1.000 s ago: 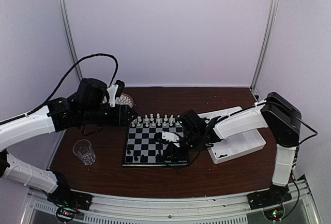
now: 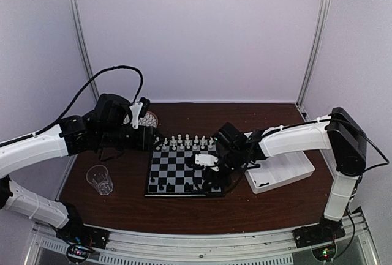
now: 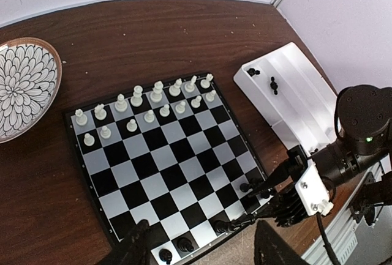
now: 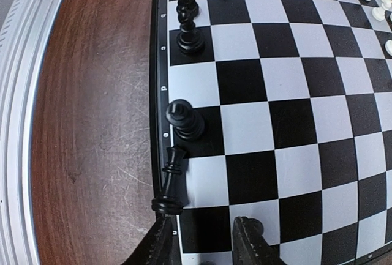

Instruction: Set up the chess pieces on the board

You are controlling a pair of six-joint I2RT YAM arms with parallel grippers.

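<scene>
White pieces (image 3: 157, 93) stand in two rows at the far side of the chessboard (image 3: 161, 155). Black pieces (image 4: 185, 120) stand along the near edge, and one black piece (image 4: 169, 191) lies on its side there. My right gripper hangs open over that edge, just short of the lying piece, with nothing seen between its fingers. My left gripper is held raised over the board's left side, its fingers apart and nothing visible between them.
A white tray (image 2: 278, 173) holding a few black pieces is at the right. A glass (image 2: 100, 180) stands on the left. A patterned bowl (image 3: 24, 87) is at the back left.
My right arm has shifted slightly right and up in the top view. The left arm has moved very slightly.
</scene>
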